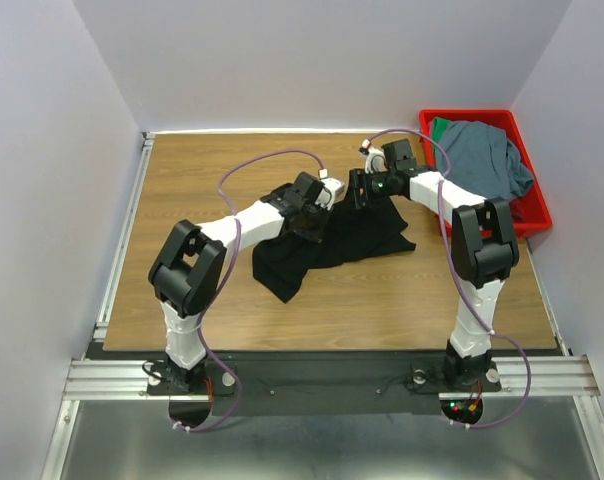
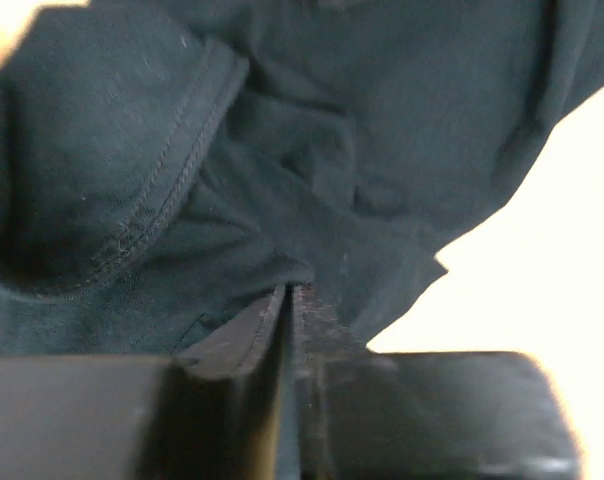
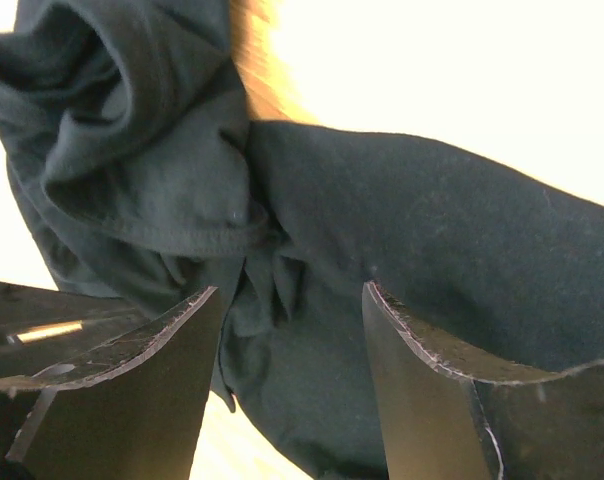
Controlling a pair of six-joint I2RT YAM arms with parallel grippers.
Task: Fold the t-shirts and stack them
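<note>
A black t-shirt [image 1: 372, 240] lies rumpled on the middle of the table, its layers bunched and overlapping. At its left part, my left gripper [image 1: 314, 234] points down onto the cloth. In the left wrist view the fingertips meet at a raised fold of the t-shirt [image 2: 282, 240], and the gripper looks shut on that fold. My right gripper [image 1: 358, 196] is over the shirt's upper right part. Its fingers [image 3: 162, 350] stand apart in the right wrist view, with dark cloth [image 3: 332, 210] below and nothing visibly held between them.
A red bin [image 1: 538, 218] at the back right holds a grey-blue garment [image 1: 482, 160] and a green one [image 1: 439, 129]. Bare wood table [image 1: 202, 170] is free to the left and along the front.
</note>
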